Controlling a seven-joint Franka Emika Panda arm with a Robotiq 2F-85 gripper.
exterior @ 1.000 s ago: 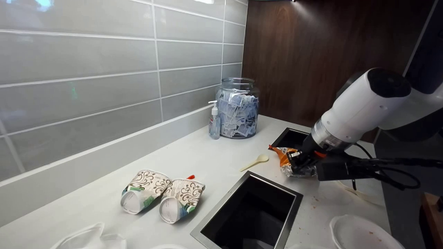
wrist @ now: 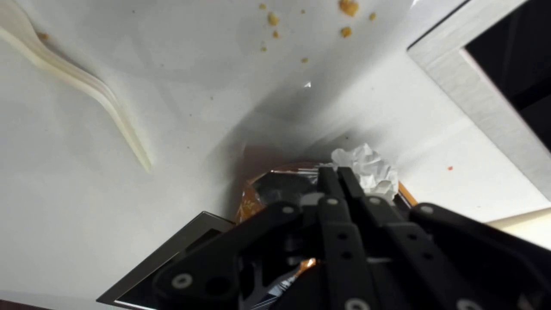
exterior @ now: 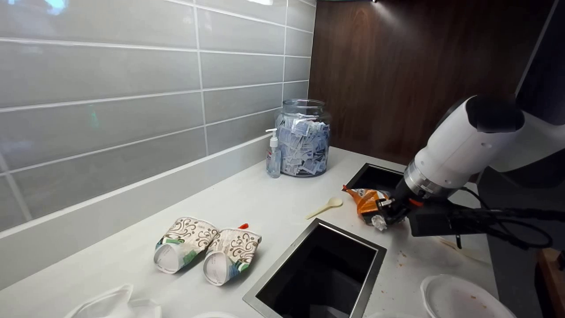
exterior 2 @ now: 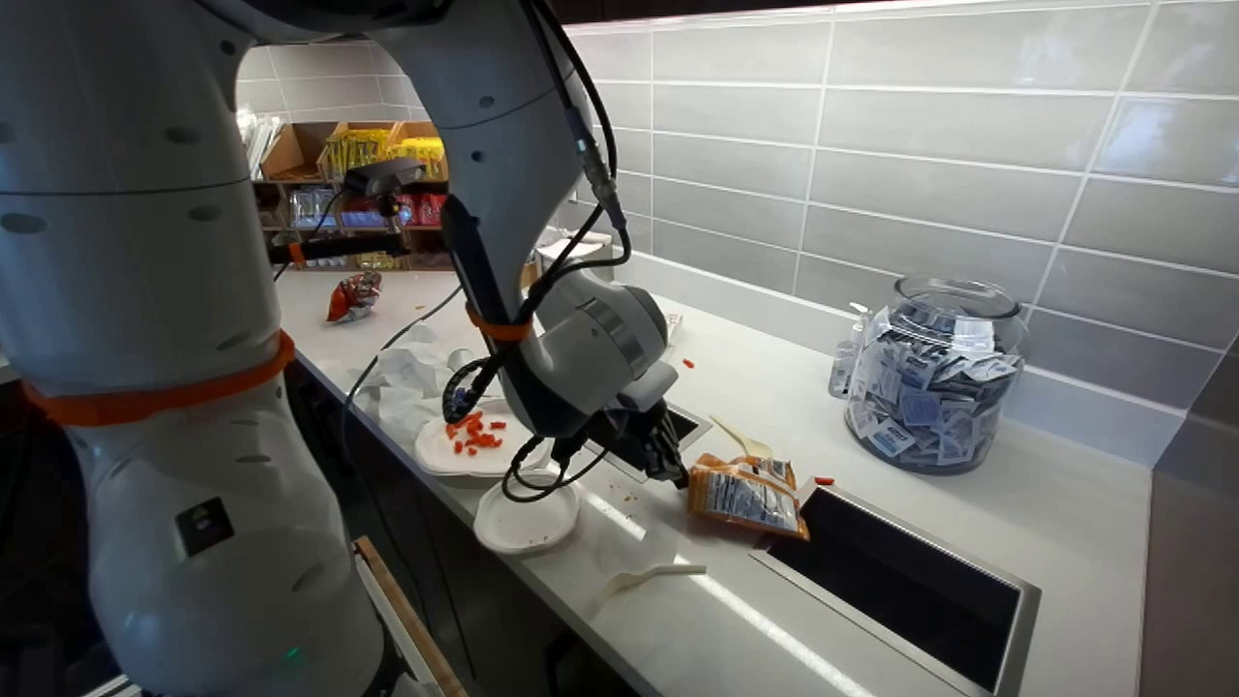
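Note:
An orange snack bag (exterior: 366, 202) lies on the counter between the two dark framed openings; its printed back (exterior 2: 749, 500) faces the second exterior view. My gripper is over the bag, fingers pressed close together on a crumpled white paper at its open mouth. The crumpled white paper (wrist: 370, 168) sticks out beside the fingertips, also visible in the first exterior view. Most of the bag is hidden under the gripper in the wrist view.
Nearby are a framed opening (exterior: 380, 249), a pale spoon (exterior: 331, 203) and another pale utensil (exterior 2: 646, 575). Two patterned cups (exterior: 186, 238) lie on the counter; a packet-filled jar (exterior: 303, 145) and pump bottle (exterior: 273, 159) stand by the wall. White plates (exterior 2: 525, 515) line the front edge.
The arm has shifted a little to the right and lower in the first exterior view. A small bunched tuft of the white paper now shows by the fingers.

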